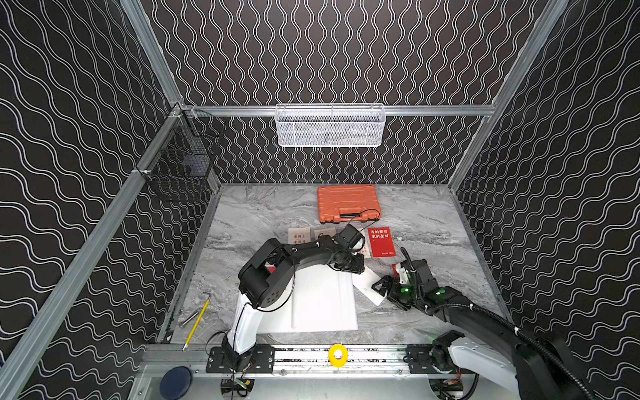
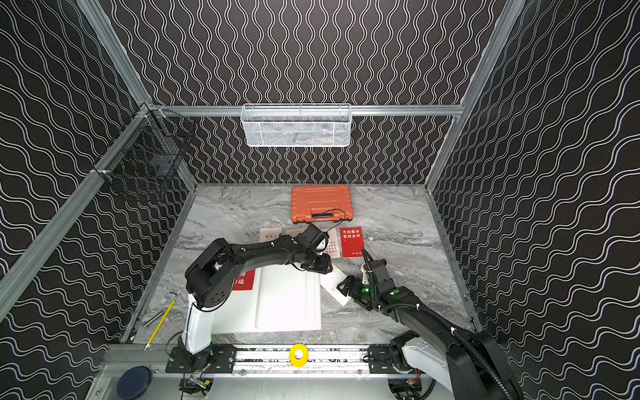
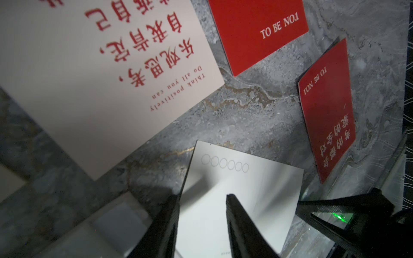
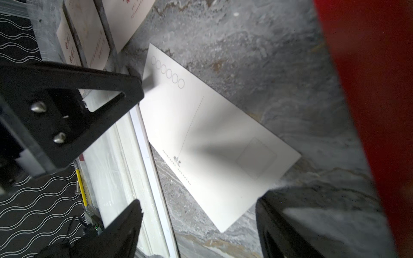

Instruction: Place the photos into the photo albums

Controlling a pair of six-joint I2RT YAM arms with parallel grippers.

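A white card, back side up [image 4: 206,142], lies on the grey table just right of the white album [image 1: 316,313]. My left gripper hangs over it, fingers apart, nothing visibly between them. My right gripper stands open at the card's right end, low over the table, with nothing visibly held. A red card inside the album shows partly [image 2: 243,280]. Behind lie beige cards [image 1: 299,234] and a red card [image 1: 382,241]; another red card [image 3: 327,111] lies at the right, largely hidden by my right arm in the top left view.
An orange case [image 1: 348,200] sits at the back. A yellow-handled tool [image 1: 198,320] and a small metal one lie at the left. A white mesh basket [image 1: 330,130] hangs on the back wall. The rear corners of the table are clear.
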